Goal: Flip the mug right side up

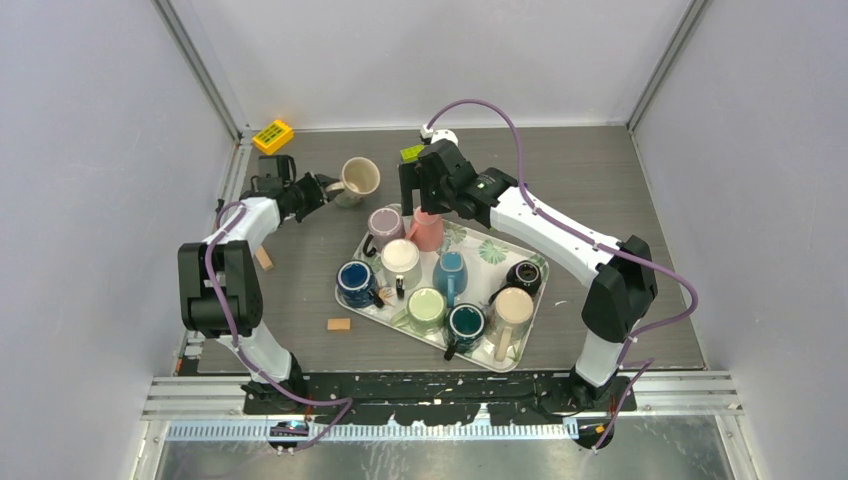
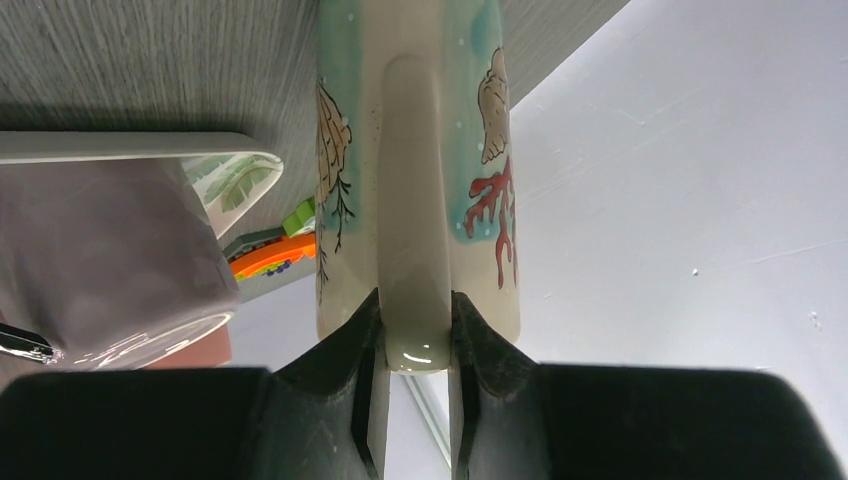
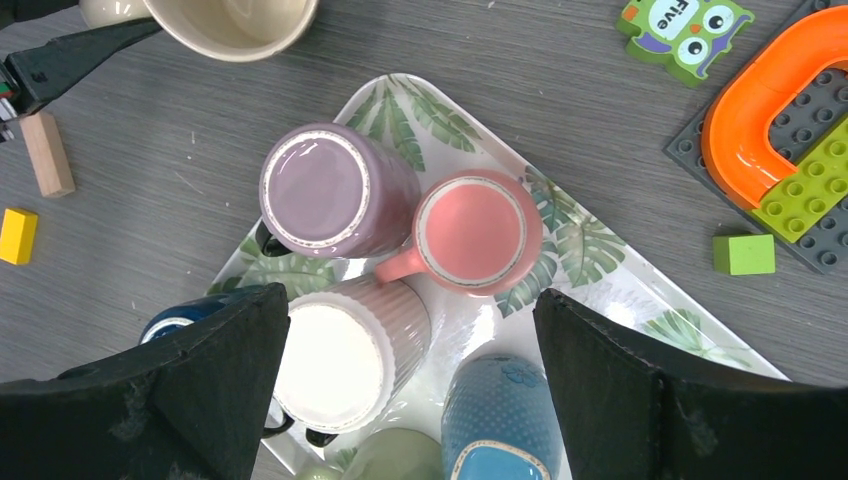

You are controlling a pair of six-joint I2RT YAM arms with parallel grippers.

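Note:
A beige mug (image 1: 360, 178) with a painted coral pattern (image 2: 488, 200) is upright or slightly tilted, mouth upward, left of the tray's upper corner. My left gripper (image 1: 330, 187) has its fingers round the mug's handle, which fills the gap between them in the left wrist view (image 2: 415, 330). In the right wrist view the mug's pale interior (image 3: 235, 20) shows at top left. My right gripper stands open above the tray, over the pink mug (image 3: 470, 230) and white mug (image 3: 330, 365), holding nothing.
The white tray (image 1: 493, 255) carries several mugs, many bottom up. Toys, including an owl block (image 3: 685, 35) and orange track (image 3: 740, 150), lie beyond it. Wooden blocks (image 1: 338, 324) lie on the table; a yellow piece (image 1: 272, 136) is at back left.

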